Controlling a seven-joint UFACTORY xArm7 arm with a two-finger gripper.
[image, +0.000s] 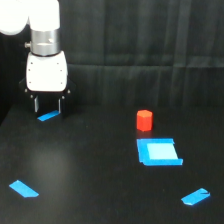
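Note:
The white gripper (48, 99) hangs at the upper left over a dark table, just above a strip of blue tape (48, 116), with its fingers apart and nothing visible between them. A small red block (144, 120) stands right of centre on the table. In front of it is a white square (161, 151) bordered by blue tape.
Further blue tape pieces lie at the front left (24, 189) and front right (196, 196). The dark table (105, 190) is otherwise clear, with a black curtain (130, 50) behind it.

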